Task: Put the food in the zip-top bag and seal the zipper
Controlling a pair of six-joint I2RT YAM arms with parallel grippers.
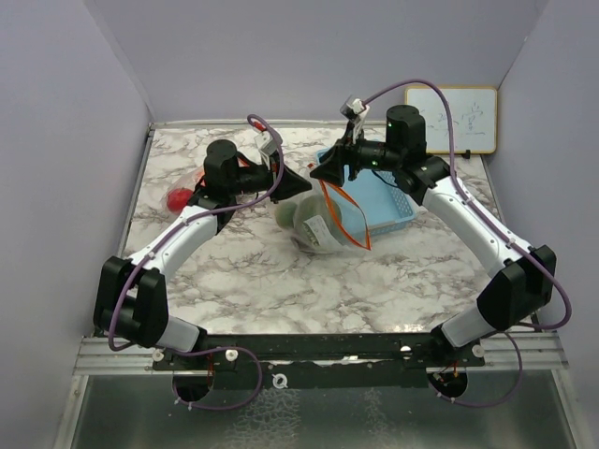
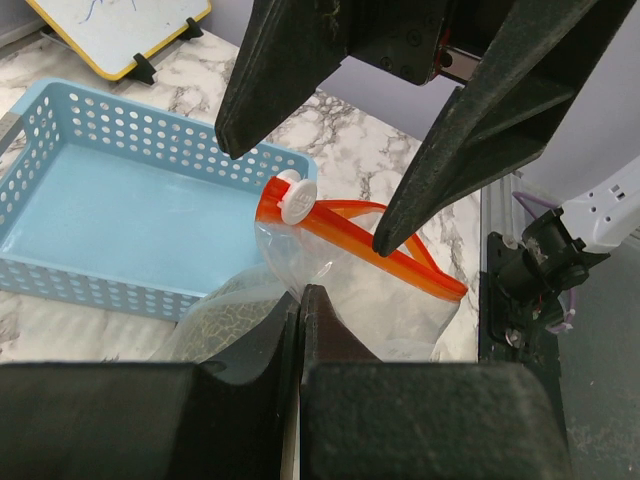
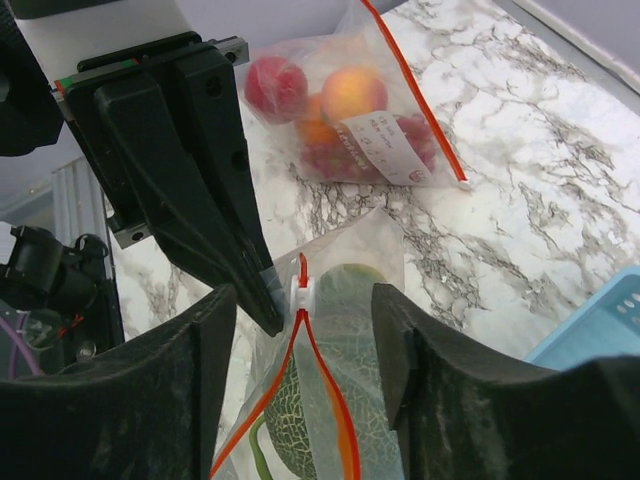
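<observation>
A clear zip bag with orange zipper point(image 1: 337, 220) point(image 2: 400, 268) and green produce point(image 3: 290, 430) inside stands mid-table. My left gripper point(image 1: 301, 183) is shut on the bag's clear plastic below the zipper. My right gripper point(image 1: 328, 173) hangs over the zipper's end, part open, its fingertips either side of the white slider point(image 2: 298, 202) point(image 3: 302, 292), which sits at that end of the orange strip.
Behind stands a blue basket point(image 1: 384, 201), with a whiteboard point(image 1: 468, 120) at back right. At left lies another bag holding fruit point(image 3: 355, 95). The front of the table is clear.
</observation>
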